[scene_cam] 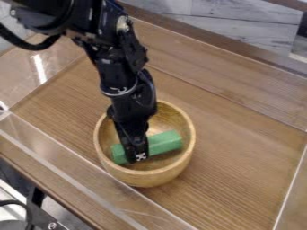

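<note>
A tan round bowl (159, 176) sits on the wooden table near the front, with a green rectangular block (163, 144) lying inside it. My black gripper (135, 147) reaches down into the bowl from above, its fingertips at the left part of the block, partly in front of it. The gripper looks open, though its fingers are hard to make out against the dark body.
Bare wooden table (240, 162) surrounds the bowl on the right and behind. A pale panel (252, 22) stands at the back right. A dark cable shows at the lower left edge.
</note>
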